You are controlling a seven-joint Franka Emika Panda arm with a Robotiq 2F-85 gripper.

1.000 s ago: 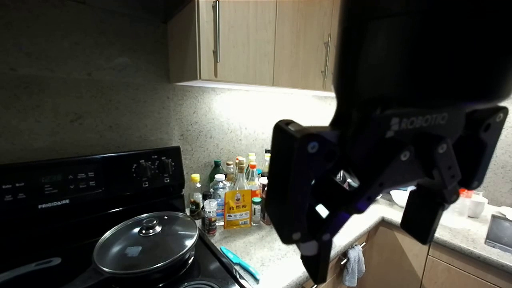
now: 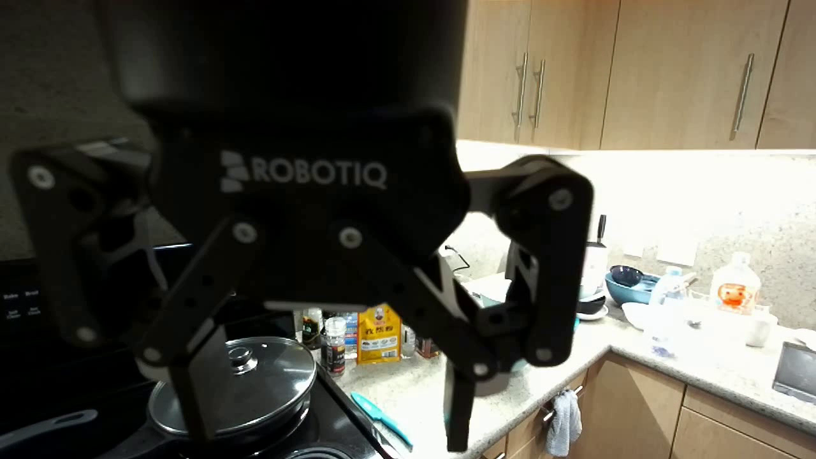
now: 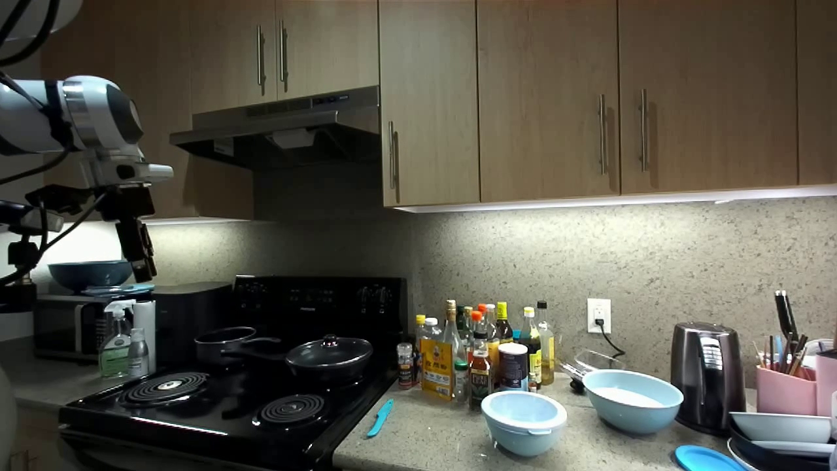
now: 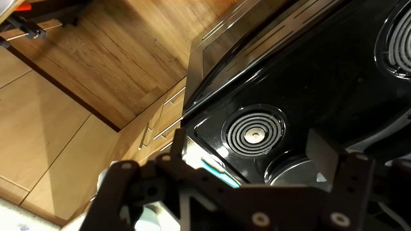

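Observation:
My gripper (image 2: pixel 325 417) hangs large in front of exterior view 1, its two fingers spread wide and nothing between them. In the wrist view the open gripper has the stove behind it. A dark pan with a glass lid (image 2: pixel 268 375) rests on the stove; one finger partly covers it in exterior view 1. The whole lidded pan (image 3: pixel 329 357) shows in exterior view 2, well to the right of the gripper (image 3: pixel 142 263). A turquoise knife (image 3: pixel 380 417) lies on the counter beside the stove.
Bottles and a yellow packet (image 2: pixel 379 334) crowd the counter behind the knife. Two light-blue bowls (image 3: pixel 524 436) and a kettle (image 3: pixel 708 377) stand farther right. A smaller pot (image 3: pixel 223 345) sits on the stove's back left. The front coil burner (image 4: pixel 254 134) is bare.
In exterior view 1 my gripper has moved left, from over the counter to in front of the stove and pan. It has also turned, so both fingers now spread across the view. Pan and knife have not moved.

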